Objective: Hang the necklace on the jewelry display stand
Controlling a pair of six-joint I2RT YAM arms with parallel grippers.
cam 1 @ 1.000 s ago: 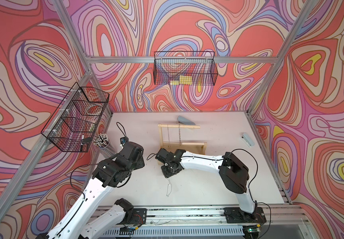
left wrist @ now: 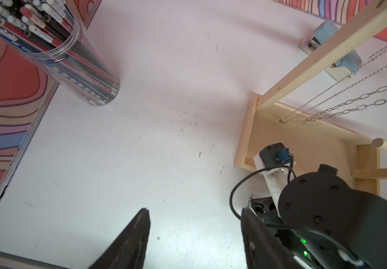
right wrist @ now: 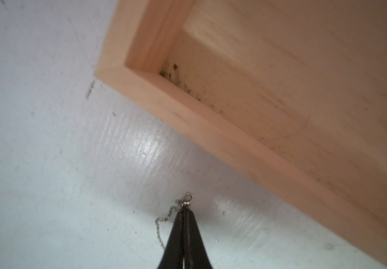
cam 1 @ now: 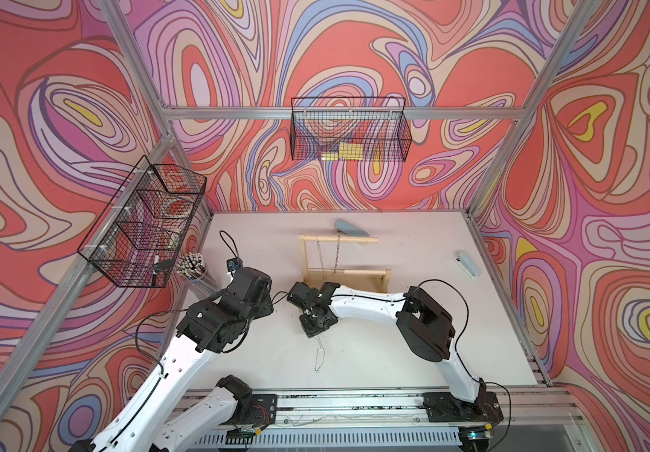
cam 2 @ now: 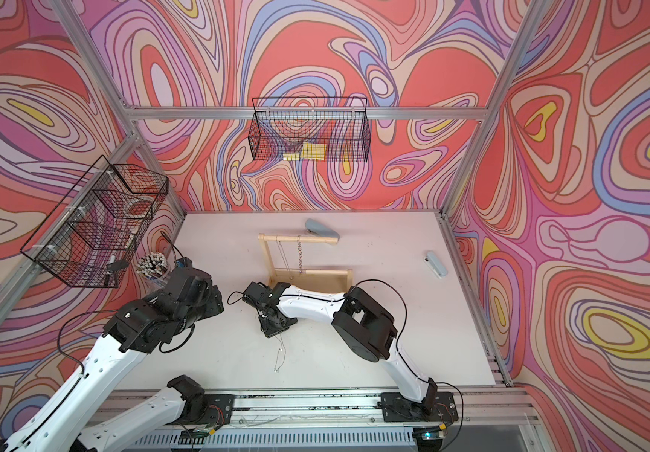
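The wooden display stand has chains hanging from its upper bar over a shallow tray base. A thin silver necklace lies on the white table in front of it. In the right wrist view my right gripper is shut at the necklace's ringed end, beside the tray's outer wall; whether the chain is pinched between the fingertips is hard to tell. My left gripper hangs open over bare table, left of the stand, with nothing between its fingers.
A clear cup of pencils stands at the table's left edge. A blue-grey stapler lies behind the stand, and a pale blue object at the far right. Table room is clear left and right of the stand.
The chains on the stand swing slightly. My left arm is almost still.
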